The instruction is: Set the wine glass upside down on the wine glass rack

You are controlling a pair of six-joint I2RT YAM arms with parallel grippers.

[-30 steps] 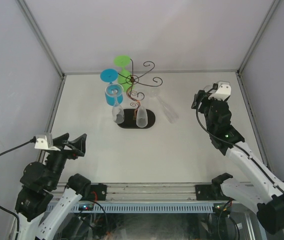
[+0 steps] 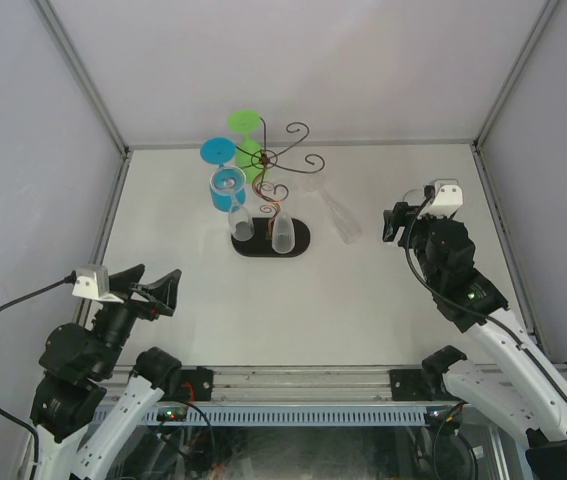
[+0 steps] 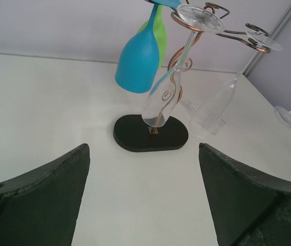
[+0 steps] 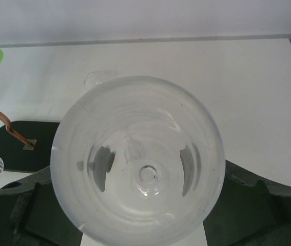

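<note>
The wine glass rack (image 2: pixel 263 160), copper spirals on a black base (image 3: pixel 130 134), carries blue (image 3: pixel 135 69), green and clear glasses hanging bowl-down. At right in the top view, my right gripper (image 2: pixel 395 222) is shut on a clear wine glass; its round end (image 4: pixel 137 210) fills the middle of the right wrist view, hiding much of the fingertips. My left gripper (image 2: pixel 156 290) stands open at the front left, empty, with the rack beyond its fingers in the left wrist view.
Another clear glass (image 2: pixel 343 220) appears just right of the rack, faint in the top view. The table (image 2: pixel 213 320) is bare in front of the rack. Walls and metal rails bound the workspace.
Since a second ago my right gripper has shifted slightly toward the front, its arm changing pose. My left gripper has moved very slightly right. A clear glass on the rack has swung slightly to the right.
</note>
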